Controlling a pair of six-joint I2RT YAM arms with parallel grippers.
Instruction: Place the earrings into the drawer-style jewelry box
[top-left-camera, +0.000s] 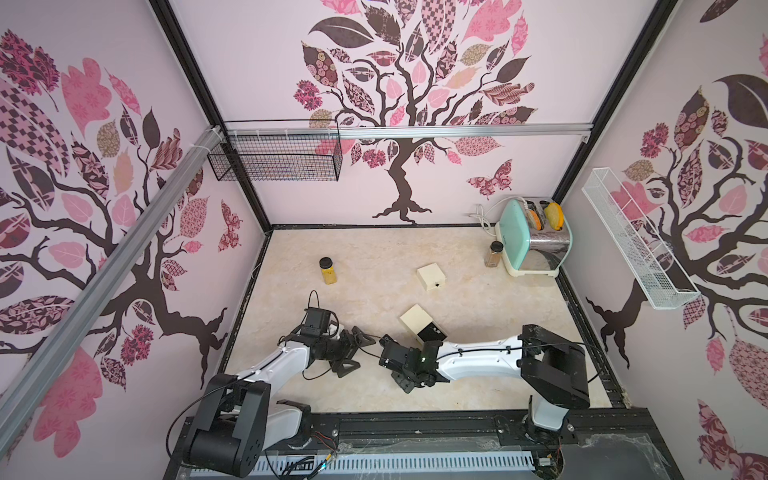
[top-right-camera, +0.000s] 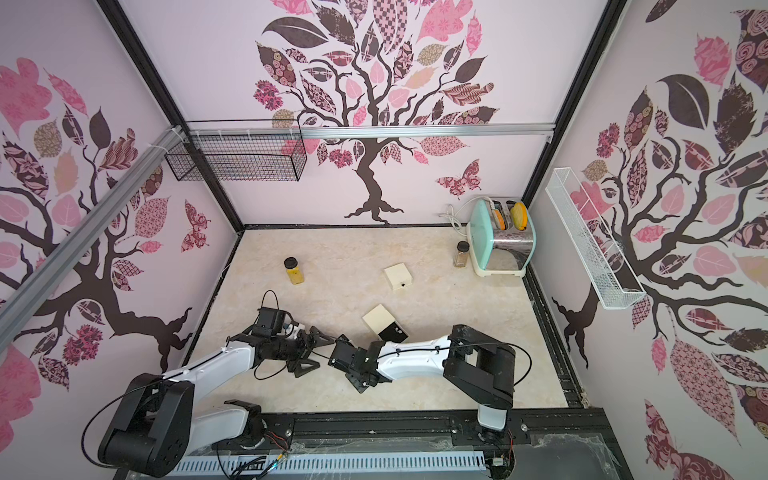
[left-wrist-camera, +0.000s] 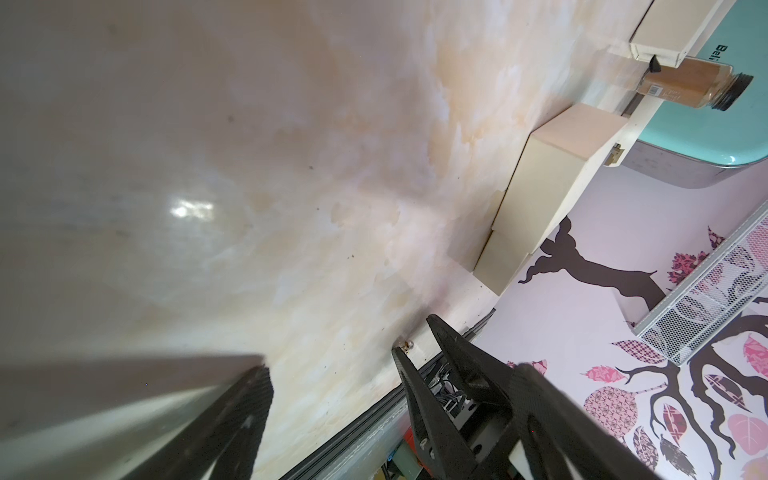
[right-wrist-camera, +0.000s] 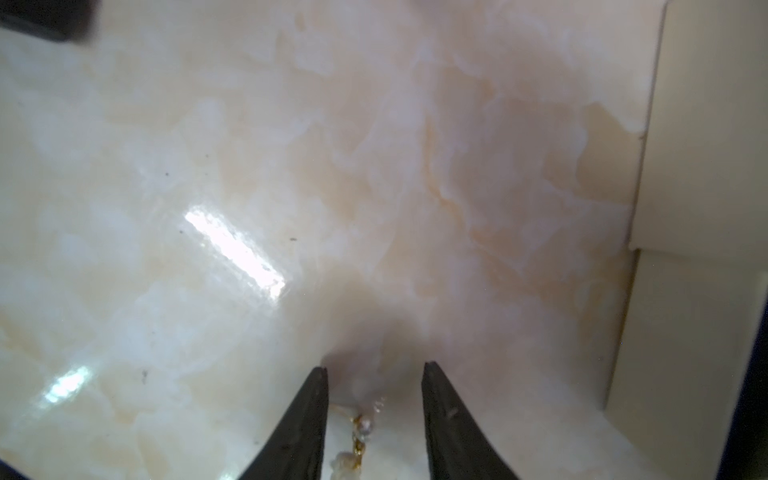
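Observation:
An earring (right-wrist-camera: 360, 428) with a small dangling piece lies on the marble table, between the open fingers of my right gripper, seen low in the right wrist view. My left gripper (top-left-camera: 356, 352) stands open just left of the right one, nothing seen held. The jewelry box (top-left-camera: 416, 318) sits behind the right gripper with a dark drawer (top-left-camera: 432, 332) showing; its pale side fills the right of the right wrist view. A second small cream box (top-left-camera: 431, 276) stands farther back.
A yellow jar (top-left-camera: 328, 272) stands at the back left, a brown jar (top-left-camera: 494, 254) and mint toaster (top-left-camera: 520, 240) at the back right. The table centre left is clear. The two grippers are close together.

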